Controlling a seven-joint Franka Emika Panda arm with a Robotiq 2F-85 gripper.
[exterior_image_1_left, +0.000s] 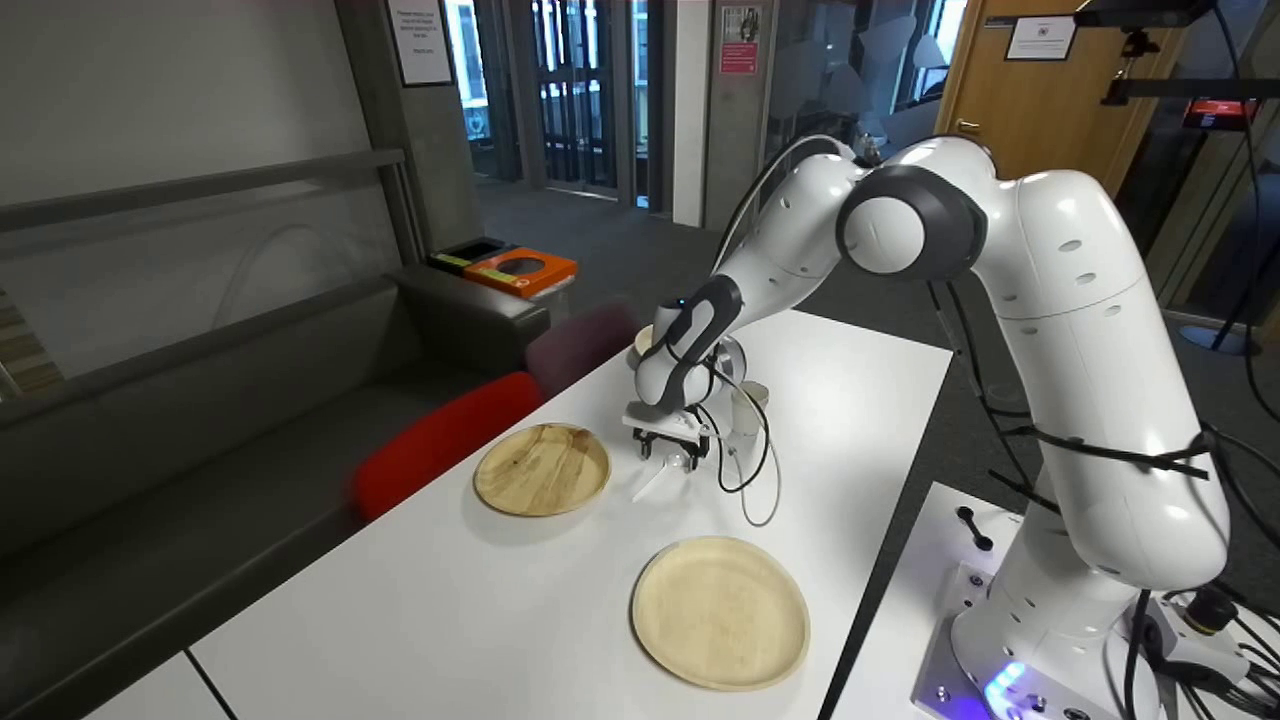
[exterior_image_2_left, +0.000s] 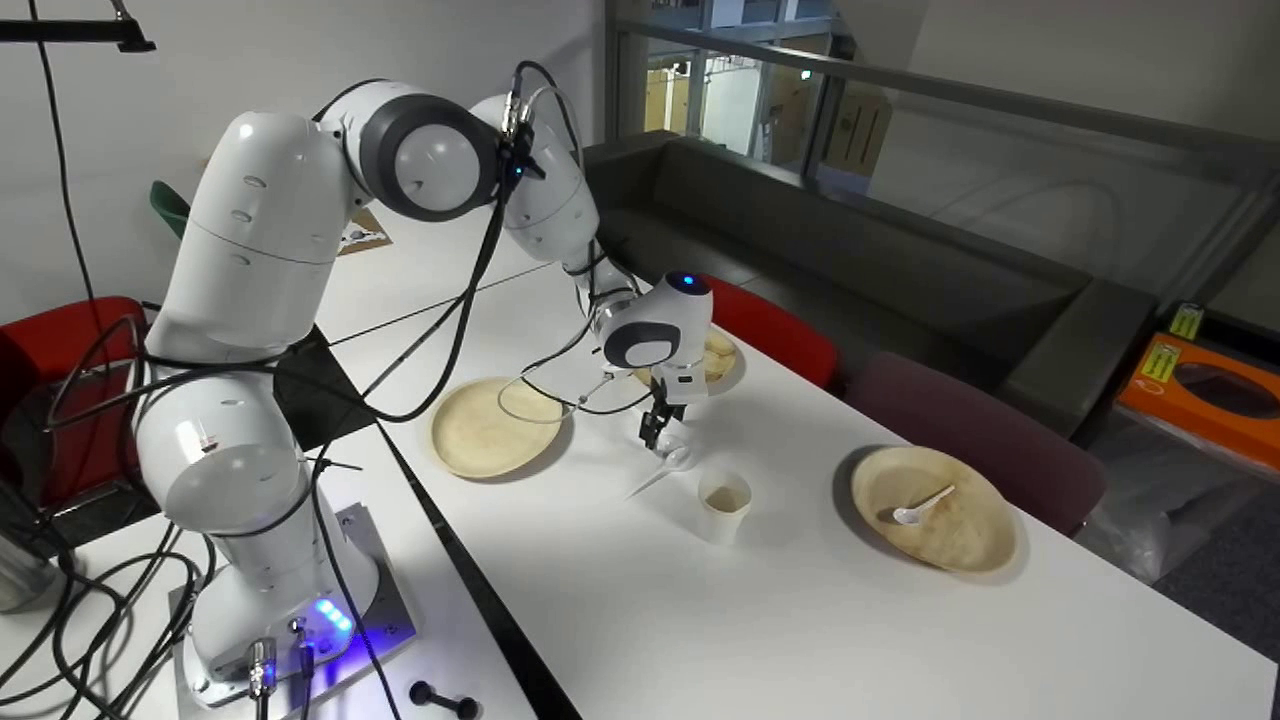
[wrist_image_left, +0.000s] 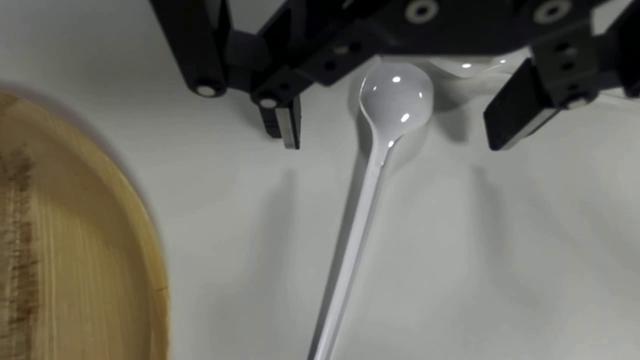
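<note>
Low over the white table, my gripper is open, its two fingers well apart and nothing held. Between and below them in the wrist view lies a white plastic spoon, bowl near the fingers and handle running toward the bottom edge. A second spoon shows only in part behind the gripper at upper right. In exterior view 2, one spoon lies beside the gripper, handle toward the robot's base. Another spoon rests in the plate at the table's far right.
A wooden plate stands close to the gripper on the sofa side. A paler, empty plate sits nearer the front. Close by the arm is an upright cup. Much of the table between and around these is bare.
</note>
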